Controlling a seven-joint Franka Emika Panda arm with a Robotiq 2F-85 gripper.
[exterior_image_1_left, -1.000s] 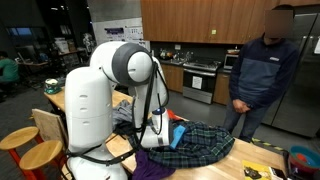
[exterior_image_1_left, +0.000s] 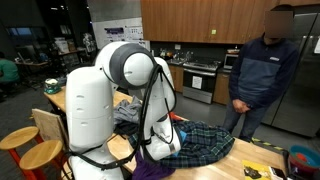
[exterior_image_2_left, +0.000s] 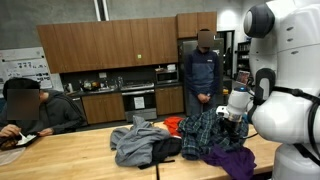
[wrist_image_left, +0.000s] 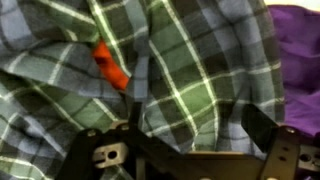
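Observation:
My gripper is open, its two dark fingers standing wide apart in the wrist view. Beneath and between them lies a dark green and navy plaid cloth (wrist_image_left: 185, 75), rumpled, with white lines. Nothing shows pinched in the fingers; whether the tips touch the fabric I cannot tell. The same plaid cloth (exterior_image_1_left: 205, 142) spreads over the table in the first exterior view, with the arm's end low over its near left part. A purple cloth (wrist_image_left: 297, 60) lies along its right side in the wrist view.
Grey cloth (exterior_image_2_left: 138, 143) and a black piece (exterior_image_2_left: 165, 148) lie on the table (exterior_image_2_left: 70, 155) beside the plaid one. Some red fabric (exterior_image_2_left: 172, 125) lies behind. One person (exterior_image_1_left: 262, 70) stands at the table's far side. At the table's left end a person sits with a food tray in the second exterior view.
In the first exterior view the arm's end has come down toward the plaid cloth. The cloths look much the same.

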